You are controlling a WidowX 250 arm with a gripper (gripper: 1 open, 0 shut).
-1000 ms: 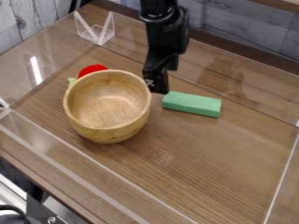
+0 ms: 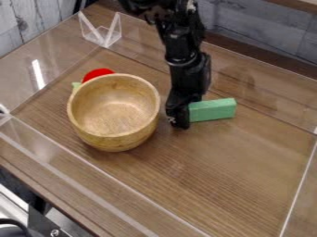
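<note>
My black gripper (image 2: 180, 109) reaches down from the top centre to the table, its fingertips low at the left end of a green block (image 2: 213, 108), just right of the yellow bowl (image 2: 114, 130). Whether the gripper is open, shut or holding the block is too dark and small to tell.
A red object (image 2: 96, 74) lies behind the bowl, with a small pale green item partly hidden there. A clear plastic stand (image 2: 104, 26) is at the back left. The wooden table (image 2: 223, 185) is clear at the front and right.
The gripper has come down and forward from above the back of the table to the green block's left end. The block now sits at a slightly different angle.
</note>
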